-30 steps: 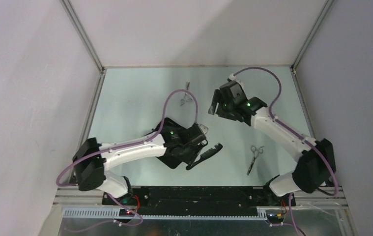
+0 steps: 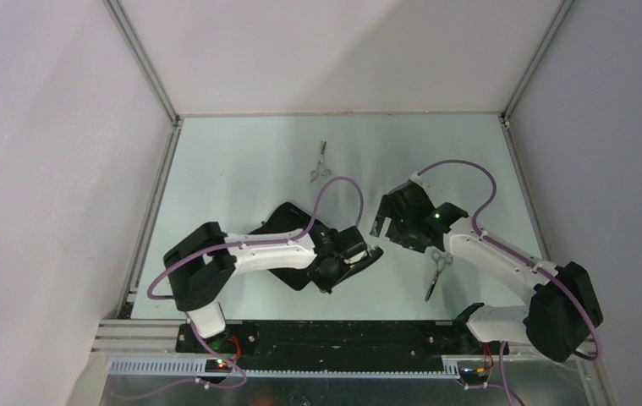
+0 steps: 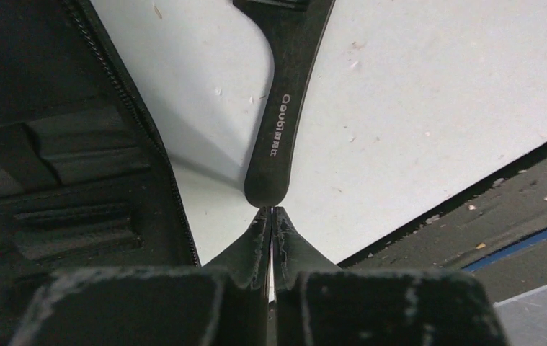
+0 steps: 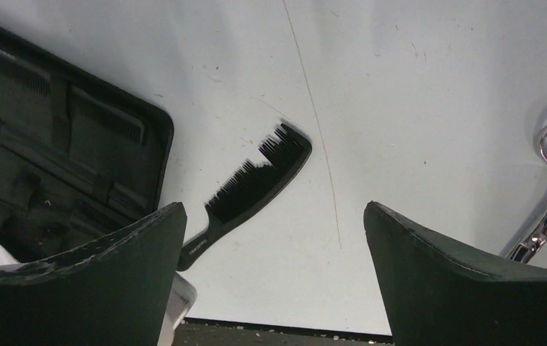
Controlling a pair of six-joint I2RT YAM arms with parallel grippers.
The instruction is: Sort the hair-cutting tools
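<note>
A black comb (image 4: 256, 184) lies on the white table right of an open black zip case (image 4: 68, 130), which has combs in its lid. In the left wrist view my left gripper is shut at the tip of the comb's handle (image 3: 277, 137), nothing visible between its fingers. My right gripper (image 2: 380, 224) stands open above the table; the comb shows between and beyond its fingers in its wrist view. Silver scissors (image 2: 437, 271) lie at the front right, another pair (image 2: 321, 165) at the back.
The table's front edge with a dark rail (image 2: 342, 338) is close below the comb. The left of the table (image 2: 224, 161) is clear. Walls border the left, right and back.
Both arms have moved toward the front of the table over the last second, the right one more, coming down from the back toward the comb. The left has also shifted slightly right.
</note>
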